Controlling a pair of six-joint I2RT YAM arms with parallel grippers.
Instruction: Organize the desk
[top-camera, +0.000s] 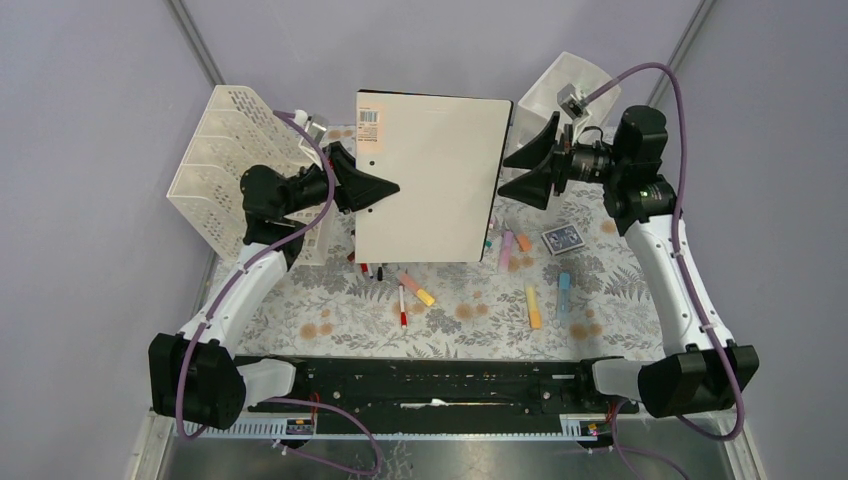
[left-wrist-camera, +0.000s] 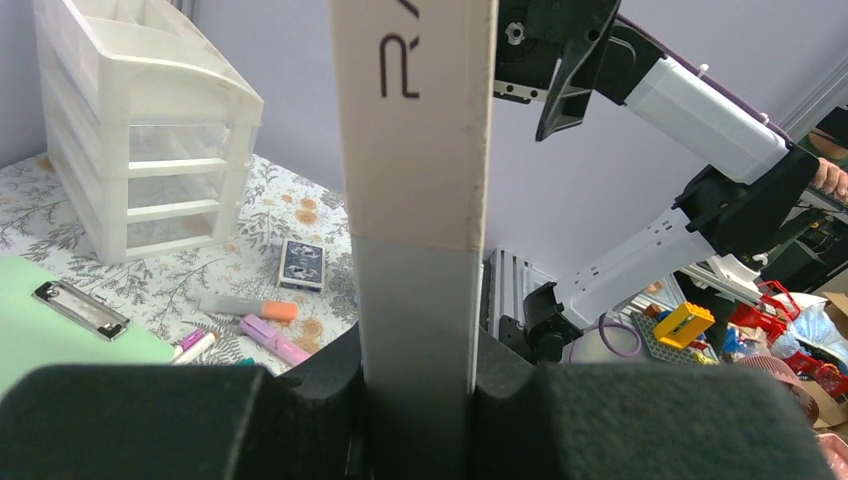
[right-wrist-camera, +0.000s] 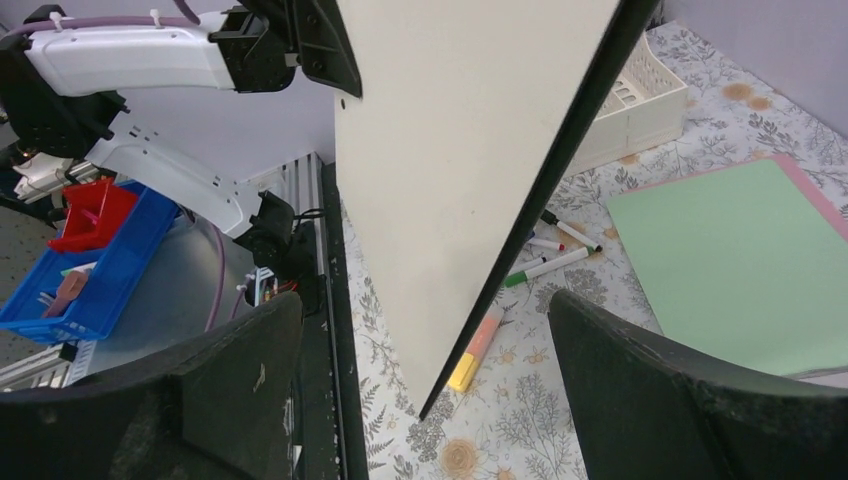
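Observation:
A large flat cream board with a barcode label (top-camera: 430, 178) hangs over the desk, with my left gripper (top-camera: 365, 190) shut on its left part; in the left wrist view its edge (left-wrist-camera: 410, 160) stands upright between the fingers. My right gripper (top-camera: 525, 170) stands open just right of the board's free edge, and in the right wrist view that dark edge shows beyond the spread fingers. A green clipboard (left-wrist-camera: 70, 320) lies on the desk beneath, mostly hidden from above. Highlighters (top-camera: 534, 305), several markers (right-wrist-camera: 565, 260) and a card box (top-camera: 562, 238) lie on the patterned surface.
A white slotted file rack (top-camera: 210, 160) stands at the left, and a white drawer unit (top-camera: 560, 80) at the back right, partly behind my right arm. The desk's front strip around the highlighters has some free room.

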